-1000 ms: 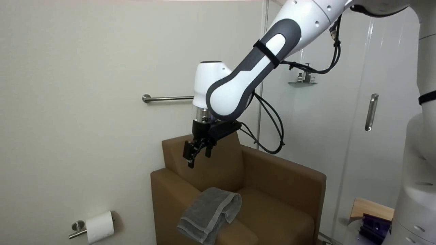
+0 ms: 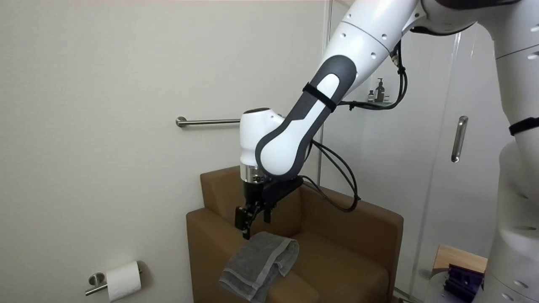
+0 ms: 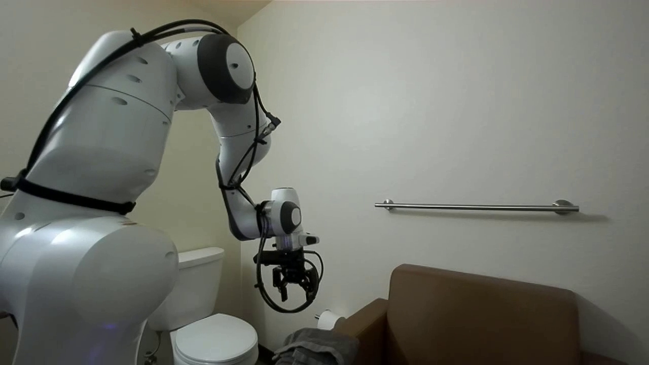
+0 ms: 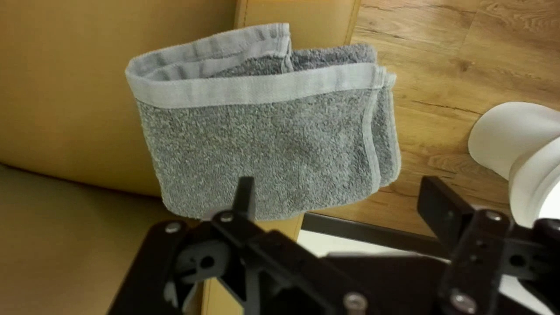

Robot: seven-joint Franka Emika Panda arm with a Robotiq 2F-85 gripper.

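A grey towel (image 2: 260, 262) with pale bands lies folded over the arm of the brown armchair (image 2: 348, 252). In the wrist view the towel (image 4: 267, 141) fills the middle, its banded edge away from the fingers and one corner folded back. My gripper (image 2: 256, 226) hangs just above the towel's back end, open, with its fingers pointing down. The two fingertips stand wide apart in the wrist view, the left one over the towel's near edge, and nothing is held between them. From the other side, the gripper (image 3: 282, 293) is above the towel (image 3: 319, 348), with a gap showing.
A steel towel bar (image 3: 477, 207) is fixed to the wall above the chair. The toilet (image 3: 216, 340) and a toilet paper roll (image 2: 123, 280) are beside the chair. A glass door with a handle (image 2: 459, 139) stands at the right.
My arm has come down, bringing the gripper lower and slightly to the right, closer to the towel. Towel and chair have stayed where they were.
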